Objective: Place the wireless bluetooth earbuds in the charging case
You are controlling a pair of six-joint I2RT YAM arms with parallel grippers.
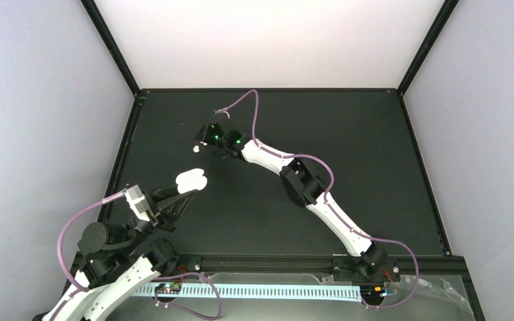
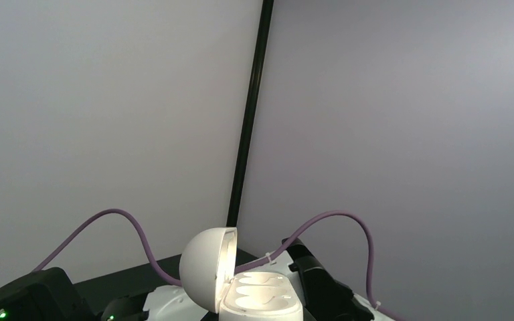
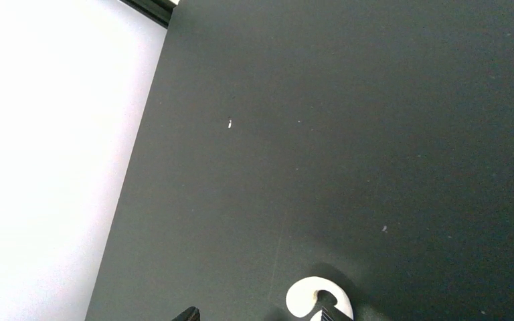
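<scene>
The white charging case [image 1: 189,181] is held up at the left, with my left gripper [image 1: 185,192] shut on it. In the left wrist view the case [image 2: 260,299] has its lid raised, and its earbud slots look empty. A small white earbud [image 1: 196,149] lies on the dark mat beyond the case, just by my right gripper [image 1: 203,141]. Seen from the right wrist, the curved white earbud [image 3: 302,296] is partly cut off by the lower edge. The right gripper's fingertips [image 3: 189,314] stand apart, one overlapping the earbud; whether they touch it I cannot tell.
Most of the dark mat [image 1: 348,140] is bare, apart from small specks. The left wall [image 1: 53,87] rises near the earbud and the left arm. My right arm [image 1: 301,180] stretches diagonally across the middle of the mat.
</scene>
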